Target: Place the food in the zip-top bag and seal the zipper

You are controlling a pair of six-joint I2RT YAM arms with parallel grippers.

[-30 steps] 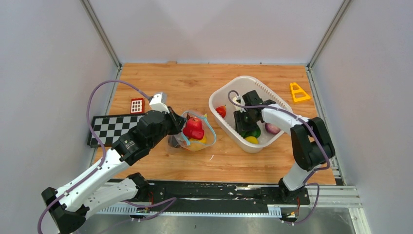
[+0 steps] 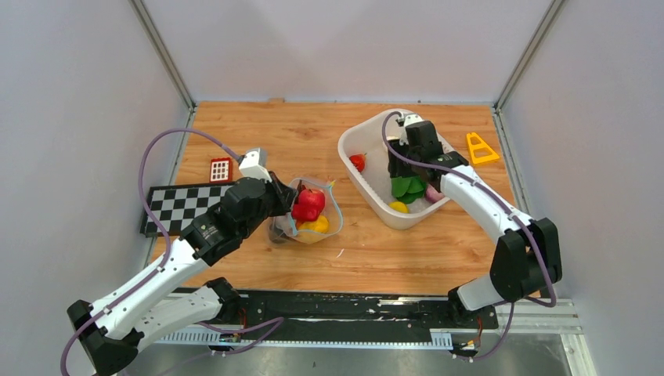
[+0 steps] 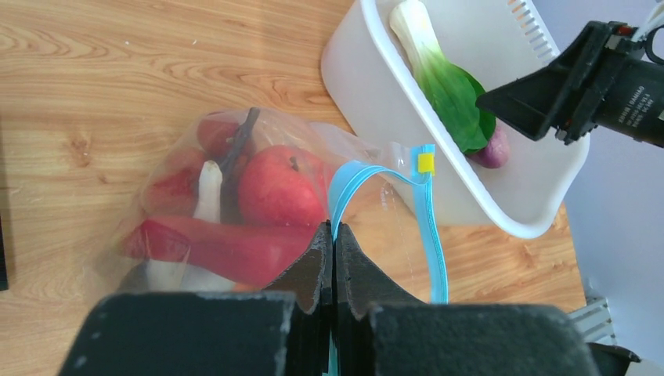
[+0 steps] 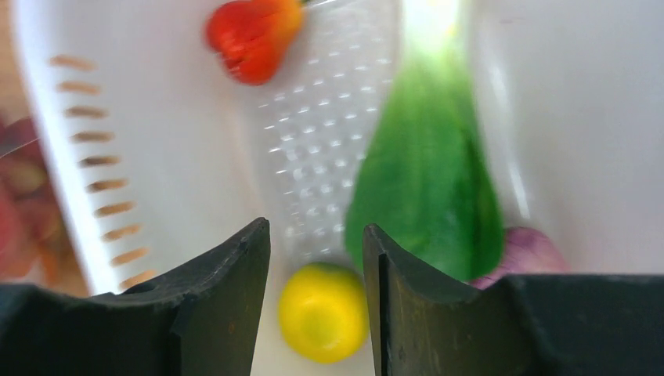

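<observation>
The clear zip top bag (image 3: 184, 168) stands on the table, its blue zipper mouth (image 3: 430, 227) spread apart. Inside are a red apple (image 2: 312, 198), a red pepper (image 3: 223, 247), a yellow item (image 2: 316, 225) and more food. My left gripper is shut on the bag's rim at the zipper edge. Over the white basket (image 2: 368, 190) hangs my right gripper, fingers parted with nothing between them. Beneath it in the basket lie a green leafy vegetable (image 4: 427, 168), a yellow fruit (image 4: 322, 312), a purple onion (image 4: 523, 254) and a small red pepper (image 4: 252, 37).
A checkered board (image 2: 182, 210) and a red card with white squares (image 2: 221, 170) lie left of the bag. A yellow triangular frame (image 2: 481, 149) rests at the right. Bare wood separates bag and basket, whose raised rim surrounds the food.
The right gripper has risen and moved back and to the right over the basket. The basket has shifted slightly backward, and the leafy vegetable shows more. The left arm holds still.
</observation>
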